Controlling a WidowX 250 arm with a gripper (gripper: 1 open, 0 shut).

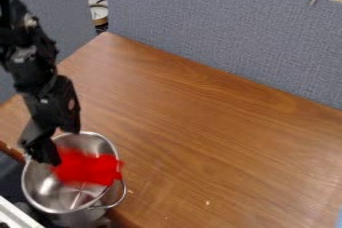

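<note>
A steel pot (70,197) stands at the lower left edge of the wooden table, with a red item (88,167) dropping into it from my gripper. My black gripper (44,152) hangs just over the pot's left rim, its fingertips right at the red item's left edge. It is open, though its fingertips are dark and hard to make out.
The wooden table (201,132) is clear across its middle and right. Grey padded panels (221,32) border it at the back and left. A white-edged object (14,214) sits at the lower left corner.
</note>
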